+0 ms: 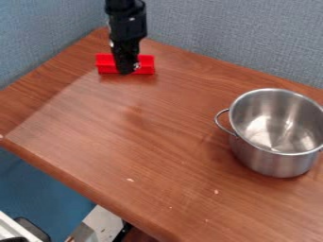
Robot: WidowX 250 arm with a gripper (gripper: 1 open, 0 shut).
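A red block [145, 64] lies flat at the back left of the wooden table, near the wall. My black gripper [127, 66] reaches down from the top of the view onto the middle of the block, covering that part of it. Whether its fingers are open or shut, or have anything between them, is too small and dark to tell.
A steel pot [277, 132] with a loop handle stands at the right of the table. The middle and front of the table are clear. Grey-blue padded walls border the back, and the table's edge runs along the lower left.
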